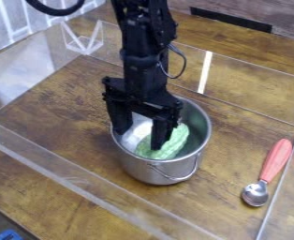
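The black gripper (139, 117) reaches down into a silver metal bucket (162, 164), its two dark fingers inside or at the rim, over a pale green textured oblong object (166, 141) lying in it. The gripper hides part of that object, and I cannot tell whether the fingers touch it.
A scoop with a red handle (274, 161) lies on the wooden table (50, 112) right of the bucket. A small blue item (2, 232) is at the lower-left corner. The table left of the bucket is clear.
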